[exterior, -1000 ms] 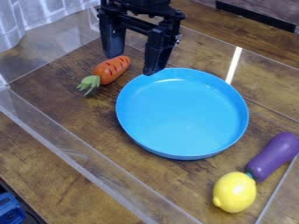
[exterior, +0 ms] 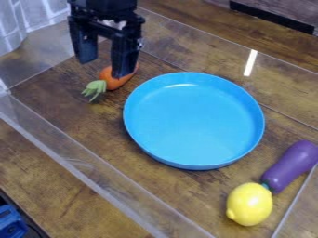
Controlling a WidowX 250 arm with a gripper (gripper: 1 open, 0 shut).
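Observation:
My black gripper hangs over the back left of the wooden table, its two fingers apart, just above an orange toy carrot with a green top, which it partly hides. I see nothing held between the fingers. A blue plate lies to the right of the carrot. At the lower right are a yellow lemon and a purple eggplant.
Clear plastic edging runs along the left side and toward the bottom. A blue object sits at the lower left corner. The table behind the plate is bare.
My gripper has moved left, from above the plate's back edge to over the carrot. The plate, lemon and eggplant stay where they were.

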